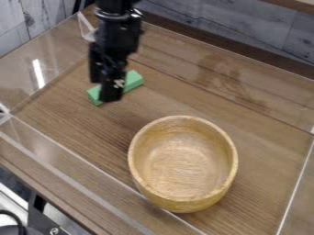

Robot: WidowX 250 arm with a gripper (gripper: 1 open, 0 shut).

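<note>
My black gripper (108,79) hangs over the left-middle of the wooden table, its arm reaching in from the top. It is open, with its fingertips close above a green block (128,80) that lies at a slant on the table. Part of the block is hidden behind the gripper, and I cannot tell whether the fingers touch it. A round tan bowl (185,159) sits empty at the lower middle.
The bare wood (240,78) to the right is clear. The table's edges show along the top right and lower left, with small white items at the left border, too unclear to name.
</note>
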